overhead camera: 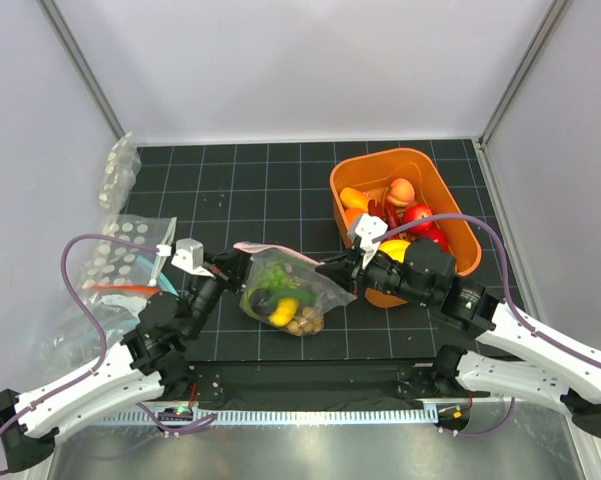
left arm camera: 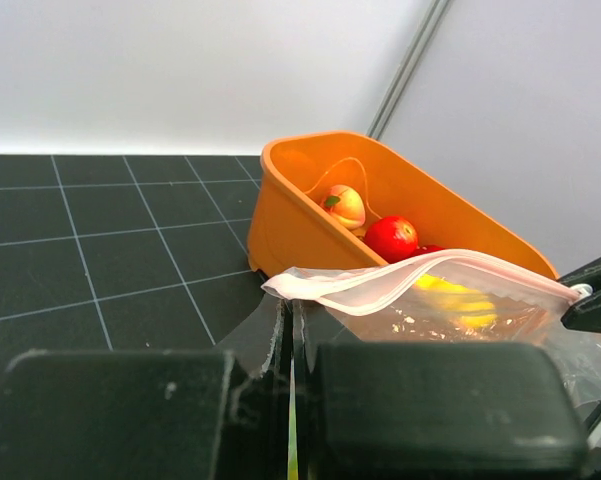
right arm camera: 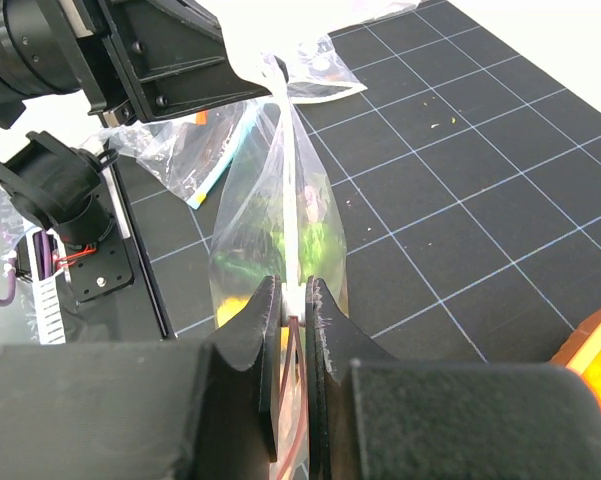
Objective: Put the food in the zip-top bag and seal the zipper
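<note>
A clear zip top bag [overhead camera: 316, 292] hangs between my two grippers, its pinkish zip edge [left arm camera: 420, 272] stretched across in the left wrist view. Green, yellow and brown food [overhead camera: 283, 313] shows through the plastic low in the bag. My left gripper is shut on the bag's left top corner. At the opposite end my right gripper is shut on the zip edge, which runs straight away from its fingertips toward the left gripper. Whether the zip is sealed along its length cannot be told.
An orange bin [overhead camera: 435, 177] with more toy food, including a red tomato [left arm camera: 391, 239], stands behind the right arm. More clear bags [overhead camera: 130, 255] lie at the left. The dark gridded mat [overhead camera: 245, 190] is free behind the bag.
</note>
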